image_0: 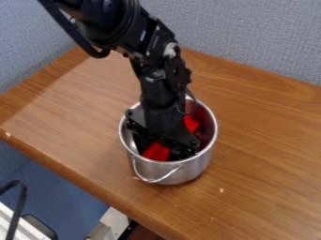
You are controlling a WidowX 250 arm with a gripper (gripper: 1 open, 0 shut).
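A metal pot with a wire handle stands on the wooden table near its front-left edge. The black arm reaches down from the top left, and my gripper is down inside the pot. Red objects lie in the pot, partly hidden by the gripper. The fingertips are too dark and hidden to tell whether they grip anything.
The table is clear to the right and at the back left. A grey-blue wall rises behind. Past the left edge, below, are dark cables and some white items.
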